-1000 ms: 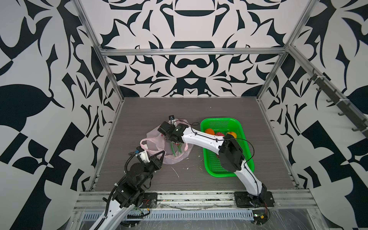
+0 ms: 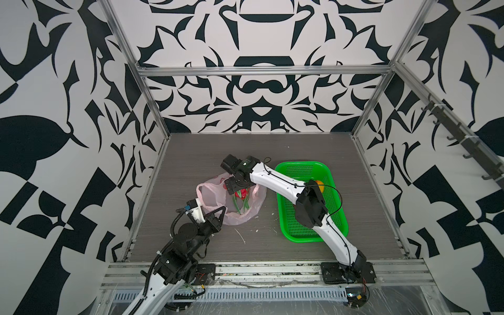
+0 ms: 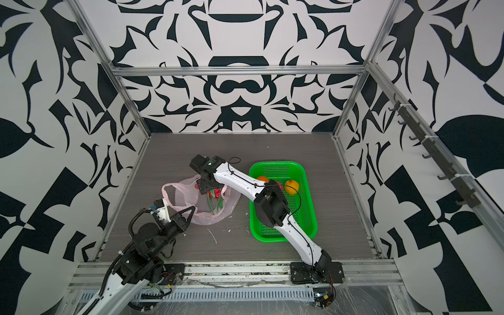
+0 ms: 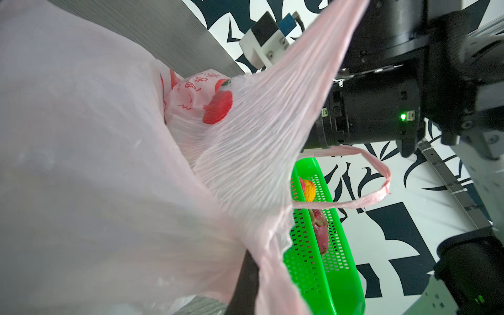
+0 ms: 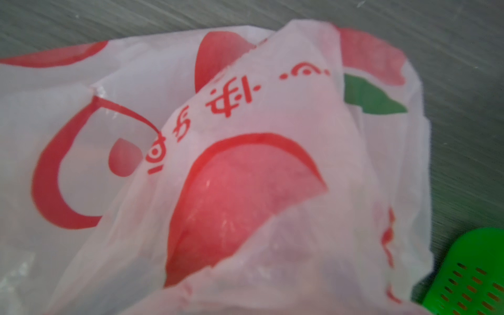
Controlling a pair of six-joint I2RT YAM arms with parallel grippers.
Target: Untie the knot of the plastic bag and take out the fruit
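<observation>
The pink-white plastic bag [image 2: 210, 197] with red and green print lies on the table left of the basket, its handle loops loose. My left gripper [image 2: 218, 220] is at the bag's front-left, shut; in the left wrist view bag film fills much of the frame, and whether any is between its fingers is unclear. My right gripper [image 2: 231, 186] is over the back of the bag, facing down onto printed film [image 5: 246, 199]; its fingers are hidden in every view.
The green basket [image 2: 288, 231] stands to the right, holding oranges [image 3: 292, 187] and reddish fruit [image 4: 320, 231], partly under my right arm. The back of the dark table [image 2: 194, 147] is clear.
My right arm has moved toward the back of the bag, uncovering more of its red and green print. The left arm stays put.
</observation>
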